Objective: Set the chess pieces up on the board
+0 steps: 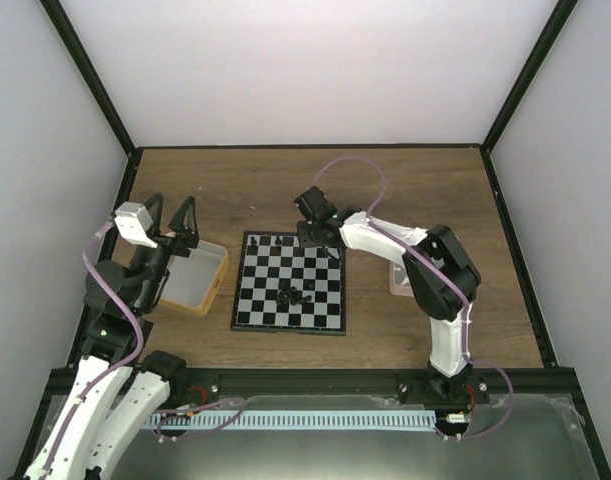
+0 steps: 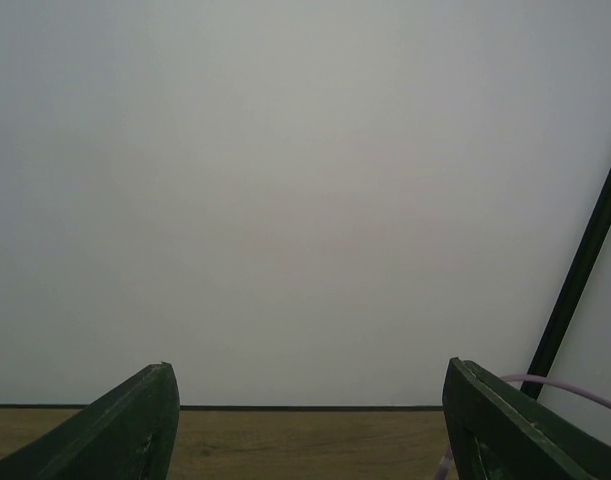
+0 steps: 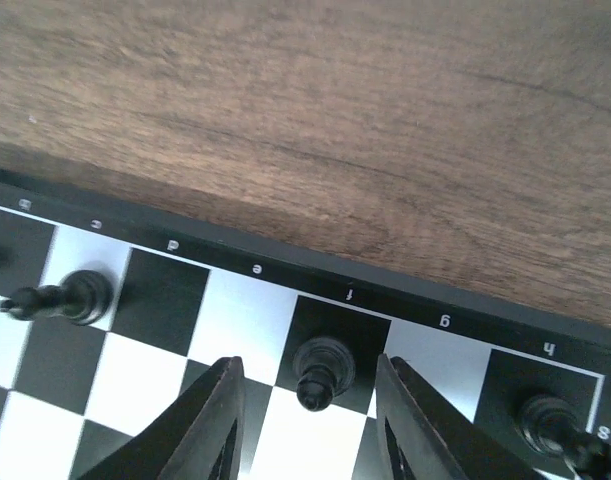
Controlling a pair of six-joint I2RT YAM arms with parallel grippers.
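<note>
The chessboard [image 1: 257, 310] lies mid-table, with black pieces along its far edge and a small dark cluster [image 1: 290, 296] nearer the front. In the right wrist view a black piece [image 3: 321, 370] stands on the f-file edge square, between and just beyond the open fingers of my right gripper. Other black pieces stand left [image 3: 80, 296] and right [image 3: 550, 425] of it. My left gripper is raised over the left side, open and empty, facing the back wall.
A yellow-rimmed bin [image 1: 216, 286] sits left of the board, beneath the left arm. A pale container [image 1: 400, 285] is partly hidden under the right arm. The back of the table is clear.
</note>
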